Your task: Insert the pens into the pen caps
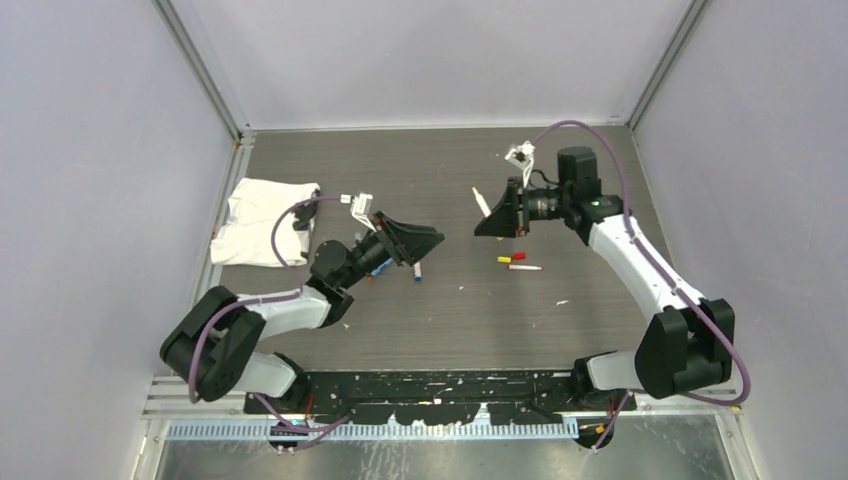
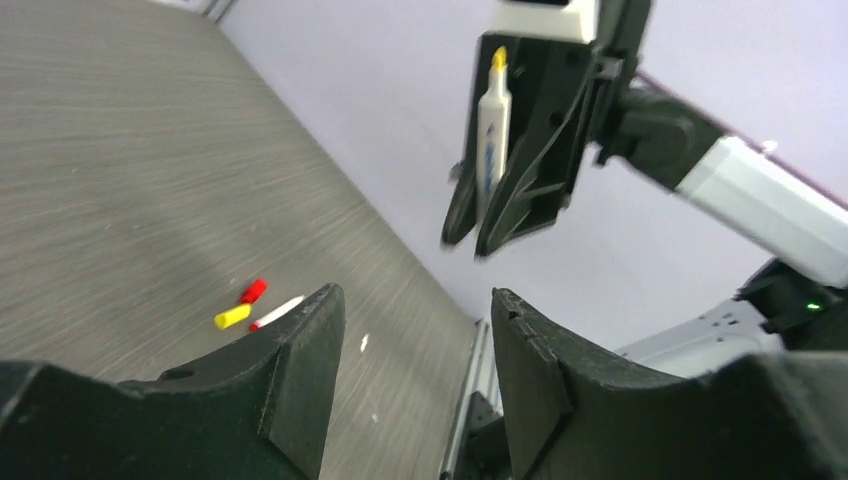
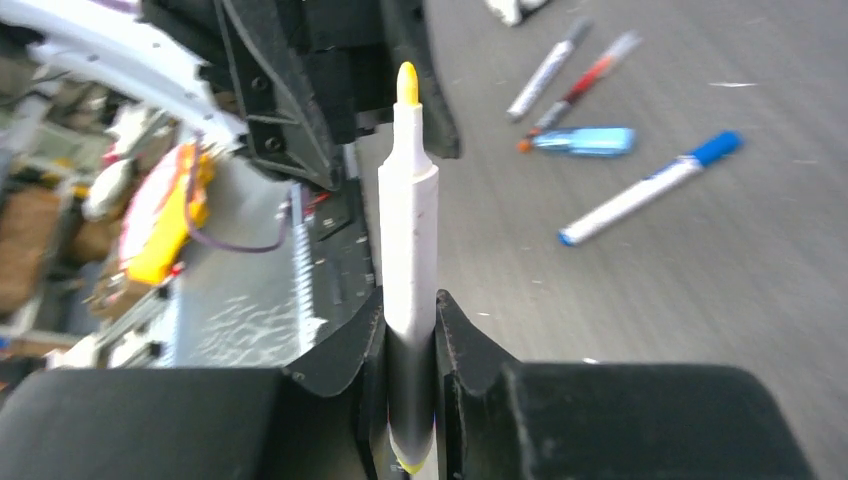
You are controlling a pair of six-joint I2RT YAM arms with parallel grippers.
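Note:
Above the table, my right gripper is shut on an uncapped white marker (image 3: pixel 408 225); its yellow tip points up and away from the fingers. My left gripper stands open and empty, and in the top view the two grippers (image 1: pixel 440 236) are apart. On the table lie a yellow cap (image 2: pixel 233 316) and a red cap (image 2: pixel 254 291), close together, beside a white pen with a red end (image 2: pixel 277 312). A capped blue marker (image 3: pixel 650 188) lies farther left, on the table below the left gripper.
A light-blue piece (image 3: pixel 584 141), a red pen (image 3: pixel 587 88) and a grey-ended pen (image 3: pixel 549 68) lie near the left arm. A white cloth (image 1: pixel 262 222) covers the left rear. Bare table spreads across the back and front middle.

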